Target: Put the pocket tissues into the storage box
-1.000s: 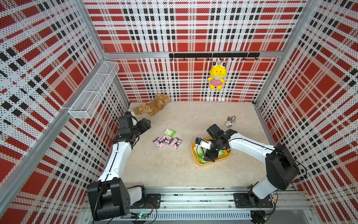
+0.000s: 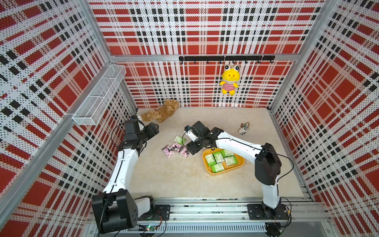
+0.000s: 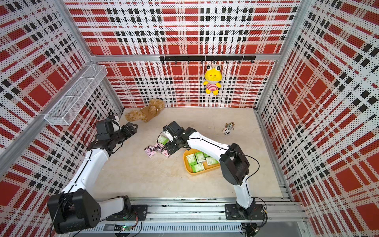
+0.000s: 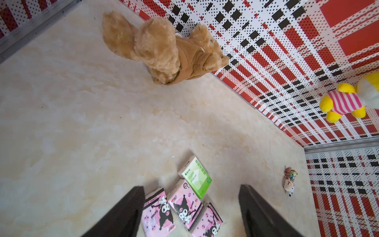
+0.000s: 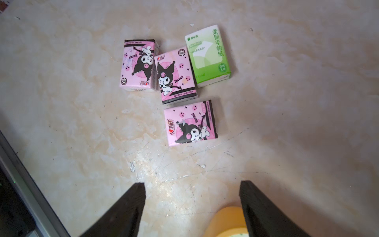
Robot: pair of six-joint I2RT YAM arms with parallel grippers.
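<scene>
Several green tissue packs (image 2: 231, 160) lie in the orange storage box (image 2: 223, 170), right of the table's middle. Left of it, on the bare table, are one green pack (image 5: 208, 55) and three pink packs (image 5: 191, 122), grouped closely, as the right wrist view shows. My right gripper is open with nothing between its fingers, above the table between the box and the loose packs; a corner of the box shows by its right finger. Over the table's left side, my left gripper is also open and empty, clear of the packs.
A brown plush toy (image 2: 161, 111) lies at the back left. A small figurine (image 2: 243, 128) sits at the back right. A yellow plush (image 2: 229, 80) hangs on the back wall, and a wire basket (image 2: 100, 94) on the left wall. The front of the table is clear.
My right arm has risen from over the box and swung left toward the loose packs. The left arm has barely moved, and the loose packs lie where they were.
</scene>
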